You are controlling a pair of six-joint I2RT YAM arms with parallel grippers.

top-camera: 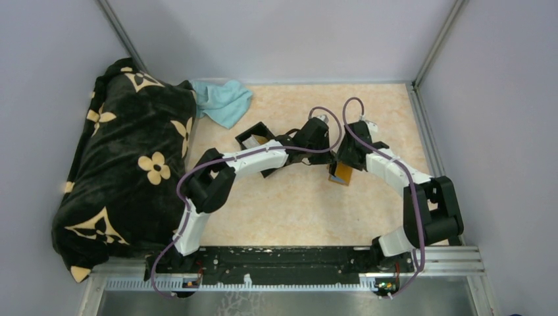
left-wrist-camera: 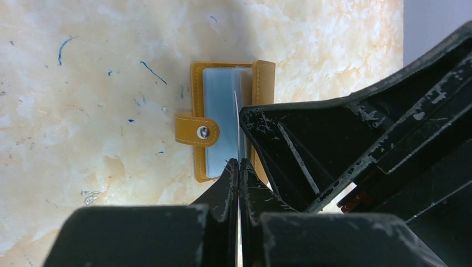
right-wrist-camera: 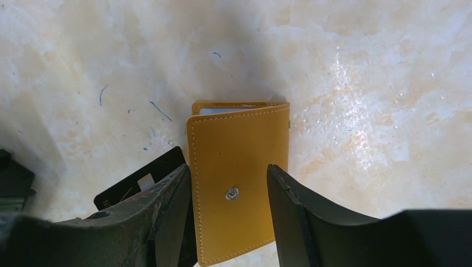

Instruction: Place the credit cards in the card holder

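Note:
The tan card holder (top-camera: 343, 174) lies on the table beneath both grippers. In the left wrist view it (left-wrist-camera: 197, 83) shows a light blue inner sleeve and a snap strap (left-wrist-camera: 189, 129). My left gripper is shut over it, its tips meeting along a thin pale edge; whether that is held I cannot tell. In the right wrist view my right gripper stands open around the holder's tan cover (right-wrist-camera: 239, 150), with a black card-like piece (right-wrist-camera: 119, 189) beside it on the left. The right gripper partly covers the left wrist view.
A dark open box (top-camera: 246, 135) with light contents sits behind the left arm. A teal cloth (top-camera: 224, 102) lies at the back left, a dark patterned blanket (top-camera: 125, 178) along the left side. The front middle of the table is clear.

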